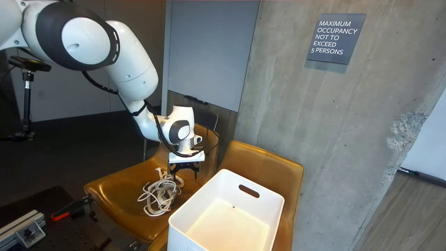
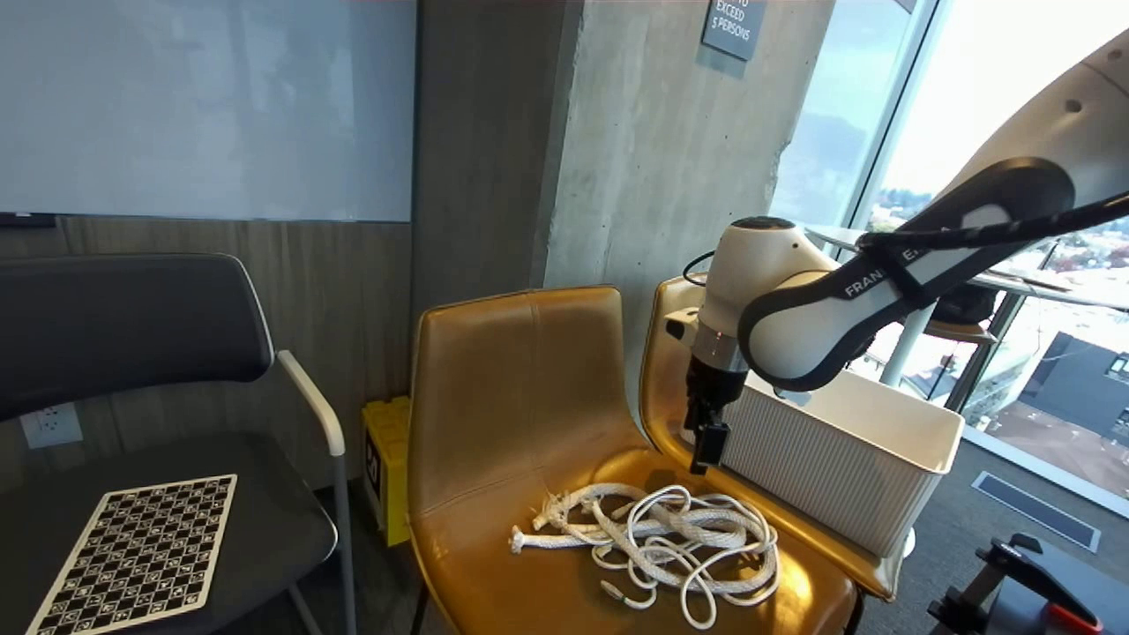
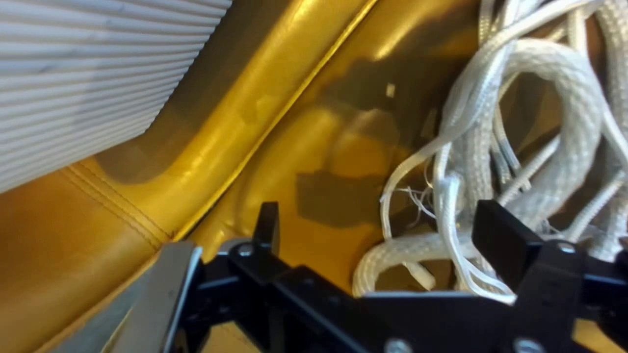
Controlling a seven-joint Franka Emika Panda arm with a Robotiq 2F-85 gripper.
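Note:
A tangled bundle of white rope, thick braids mixed with thin cords, lies on the seat of a tan chair. Above the seat, my gripper points down with its fingers apart and nothing held. In the wrist view the gripper spans bare leather on one side, while its right finger overlaps the rope from the camera's angle. Whether that finger touches the rope, I cannot tell. Beside this chair, a white ribbed bin rests on a second tan chair; its visible floor is nearly bare.
The bin's side wall rises close to the gripper. The chair's backrest stands near the arm. A dark chair holding a checkered board is off to the left in exterior view 2. Behind the chairs is a concrete wall.

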